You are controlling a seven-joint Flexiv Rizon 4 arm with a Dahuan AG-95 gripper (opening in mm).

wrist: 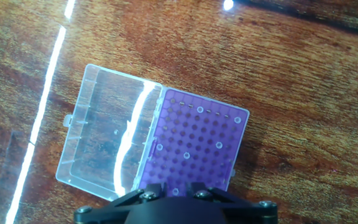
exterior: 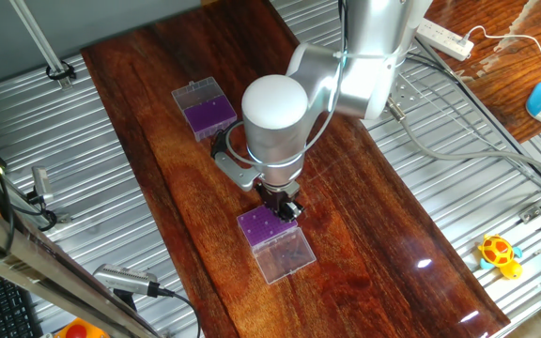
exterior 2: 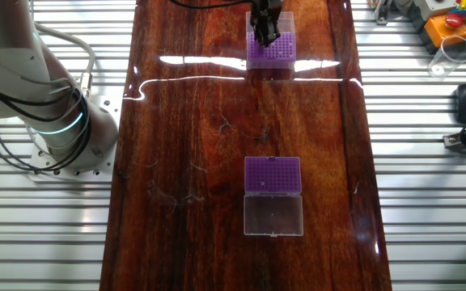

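Note:
My gripper (exterior: 289, 208) is above the purple grid of an open clear box, near the grid's edge. In the wrist view its two dark fingertips (wrist: 156, 190) stand apart, with purple surface and a small white ring showing between them. Whether they touch the rack is hard to tell. The purple rack (wrist: 199, 134) holds several white ring-topped pieces and a few small metallic bits along one edge. Its clear lid (wrist: 104, 130) lies folded open beside it. A second box with a purple rack (exterior 2: 272, 174) and an open clear lid (exterior 2: 273, 215) rests farther along the table.
The dark wooden table (exterior: 346, 253) is mostly clear around both boxes. Off to one side lie a toy turtle (exterior: 498, 252) and a power strip (exterior: 444, 39). A camera (exterior: 125, 279) with a cable stands at the opposite edge.

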